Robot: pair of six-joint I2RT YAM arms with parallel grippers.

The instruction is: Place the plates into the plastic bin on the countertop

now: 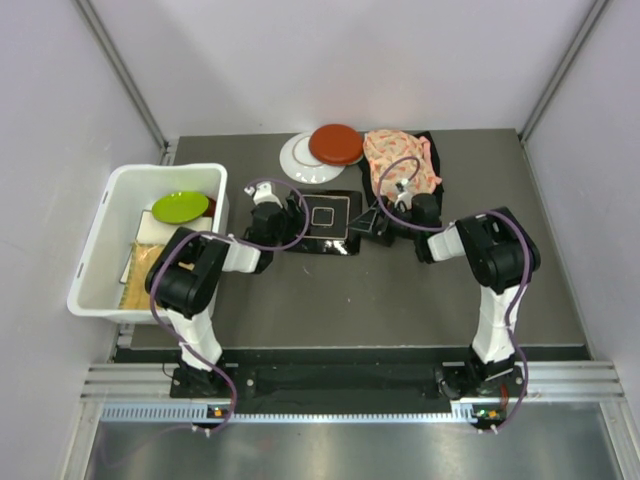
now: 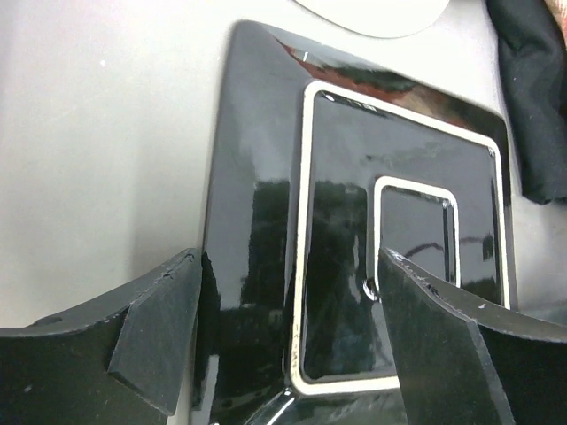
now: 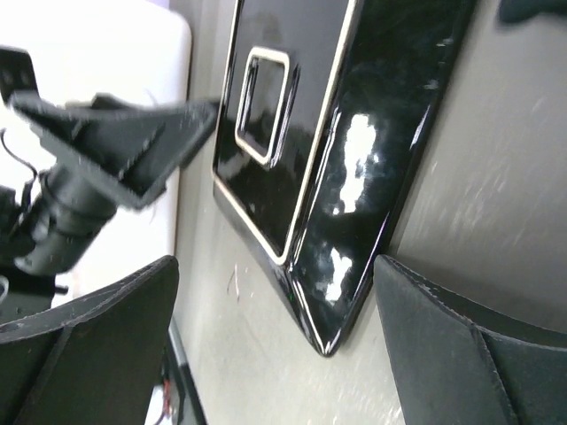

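Note:
A square black plate [image 1: 330, 235] with cream squares lies mid-counter between my grippers. My left gripper is open, fingers low over the plate's left edge. My right gripper is open at the opposite edge, fingertips either side of the plate's border. At the back are a white plate [image 1: 300, 172] and an orange plate [image 1: 336, 143]. On the left, the white bin [image 1: 86, 282] holds a green plate [image 1: 180, 206], a tan item [image 1: 140, 285] and other flat pieces.
A pink patterned cloth [image 1: 395, 150] rests on dark fabric [image 2: 532, 115] at the back right. The countertop [image 1: 300, 310] is clear in front of the black plate and at the far right.

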